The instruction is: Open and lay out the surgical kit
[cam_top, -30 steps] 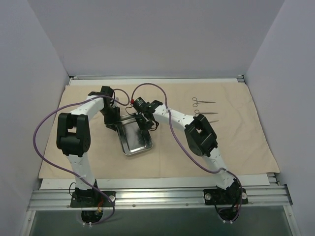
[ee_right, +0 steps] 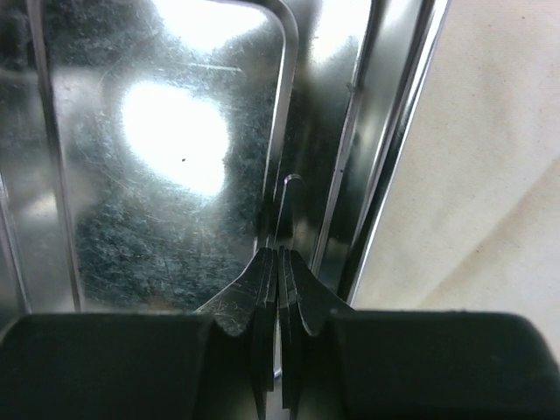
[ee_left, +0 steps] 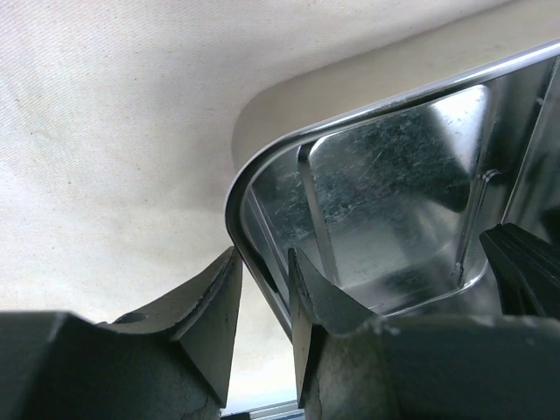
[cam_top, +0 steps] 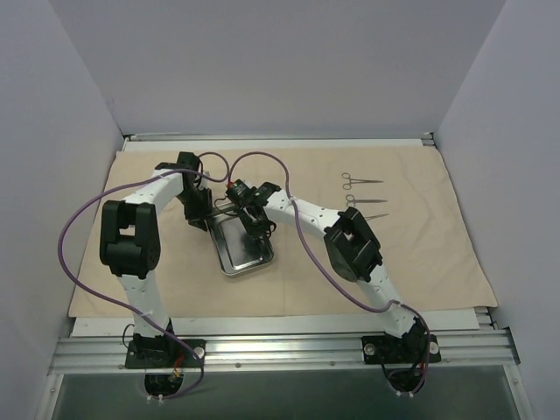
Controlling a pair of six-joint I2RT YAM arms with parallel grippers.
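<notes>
The steel tray point(cam_top: 234, 249) lies at centre-left of the cloth, divided into compartments. My left gripper is at the tray's rim near a rounded corner, fingers slightly apart around the rim; whether it grips the rim is unclear. My right gripper is shut above a narrow channel along the tray's side, over what may be a slender instrument, with nothing visible between its fingertips. Laid out to the right are scissor-like instruments point(cam_top: 348, 184) and a slender instrument point(cam_top: 378, 215).
The beige cloth point(cam_top: 437, 254) is otherwise clear at the right and front. Grey walls point(cam_top: 516, 175) bound the sides. The right arm hangs over much of the tray in the top view, and purple cables loop over both arms.
The right arm has moved slightly left over the tray, and the tray appears shifted a very little. The left arm is almost unchanged.
</notes>
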